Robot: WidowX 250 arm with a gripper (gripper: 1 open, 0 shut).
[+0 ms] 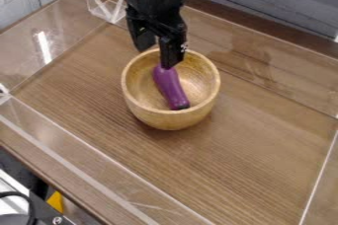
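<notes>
A yellow-tan bowl (191, 115) sits on the wooden table, with a long purple object (169, 88) lying inside it, pointing front to back. The black robot gripper (161, 47) hangs over the back rim of the bowl, fingers pointing down and standing open, apart from the purple object.
The wooden tabletop (251, 170) is clear to the right and in front. Clear plastic and pale edging lie along the back left. A black cable and a small yellow item (55, 200) are at the front left corner.
</notes>
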